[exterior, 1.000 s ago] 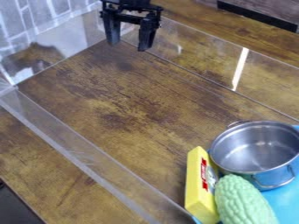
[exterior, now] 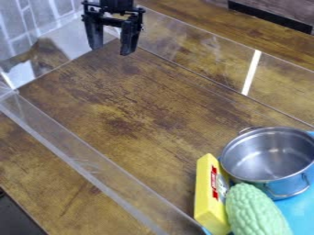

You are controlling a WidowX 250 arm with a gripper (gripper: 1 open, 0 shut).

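My black gripper (exterior: 112,39) hangs at the top left of the camera view, over the back-left corner of the wooden tray floor (exterior: 135,110). Its two fingers point down and stand apart, with nothing seen between them. The floor beneath and in front of it is bare.
At the lower right, inside the clear low walls, are a steel pot (exterior: 266,163), a yellow box (exterior: 210,195) with a red label and a green bumpy object (exterior: 258,211) on a blue surface. Clear walls edge the wooden area, whose middle is free.
My gripper has moved left, toward the back-left corner, over the last second. The pot, box and green object have not moved.
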